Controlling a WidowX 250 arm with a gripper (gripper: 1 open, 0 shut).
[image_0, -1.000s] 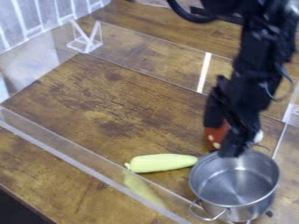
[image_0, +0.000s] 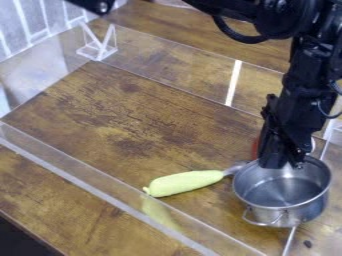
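Note:
A steel pot (image_0: 281, 198) with a wire handle stands at the lower right of the wooden table. My black gripper (image_0: 283, 158) is down at the pot's back rim, shut; whether anything thin is between its fingers is hidden. A metal utensil with a thick pale yellow handle (image_0: 185, 182) lies left of the pot. A small red object, mostly hidden, sits behind the gripper.
Clear acrylic walls (image_0: 80, 165) edge the wooden table (image_0: 127, 120). A white bracket (image_0: 96, 48) stands at the back left. The middle and left of the table are clear.
My gripper has moved to the right, at the pot's rim, and into sharper view. The pot has shifted slightly to the right and up in the picture.

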